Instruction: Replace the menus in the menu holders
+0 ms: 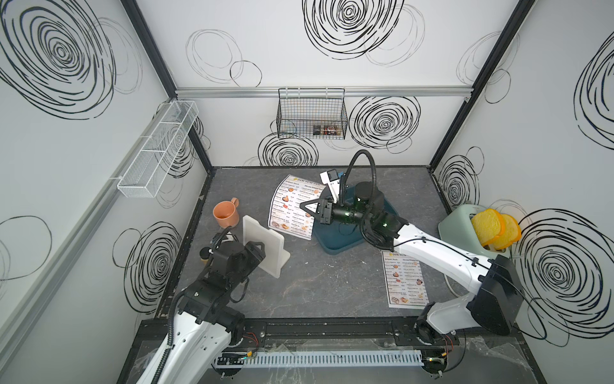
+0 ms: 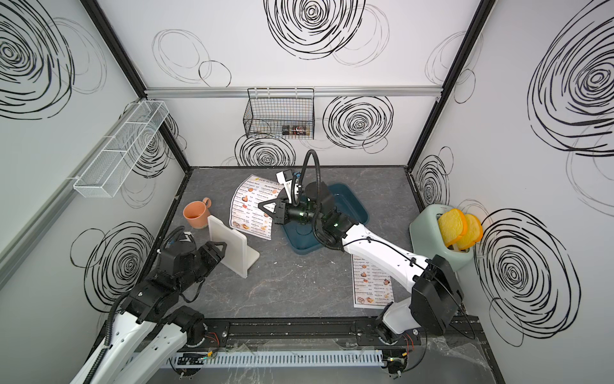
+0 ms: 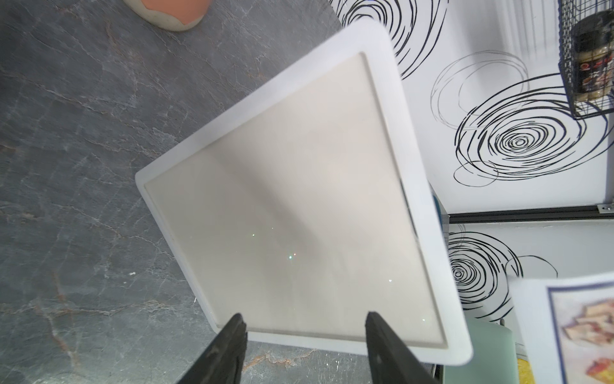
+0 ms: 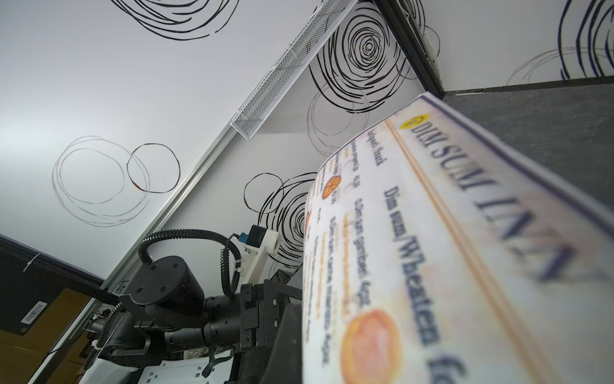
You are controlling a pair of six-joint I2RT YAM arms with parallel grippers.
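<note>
A white menu holder stands on the table at the left, its empty face filling much of the left wrist view. My left gripper is at this holder, fingertips apart and open, nothing clearly between them. Above the table, right of the holder, my right gripper is shut on a curved printed menu, whose "DIM SUM INN" heading shows close up in the right wrist view. A second menu lies flat at the front right, partly hidden under the right arm.
An orange mug stands behind the holder. A blue tray lies under the right arm. A green container with yellow items sits at the right. A wire basket hangs at the back. The front middle is clear.
</note>
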